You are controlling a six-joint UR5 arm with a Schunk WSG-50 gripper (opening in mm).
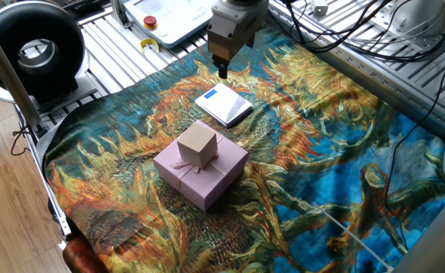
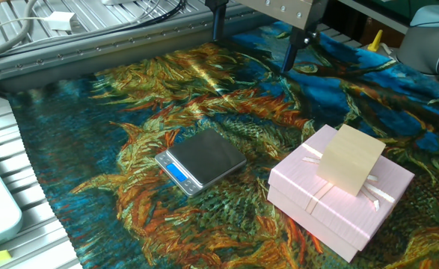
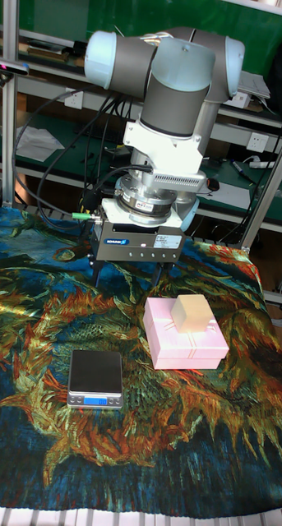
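A wooden cube rests on the lid of a pink gift box tied with a pale ribbon. Beside the box lies a flat digital scale with a dark plate and a lit blue display; nothing sits on it. My gripper hangs above the cloth behind the scale and box, as viewed from the front. Its two fingers stand wide apart in exterior view 2, with nothing between them, so it is open. In exterior view 1 the fingers overlap and the gap is hidden.
A patterned cloth covers the table, with bare room around the scale and box. A control panel with a red button stands at the back left in exterior view 1. Black cables run along the table's metal edge.
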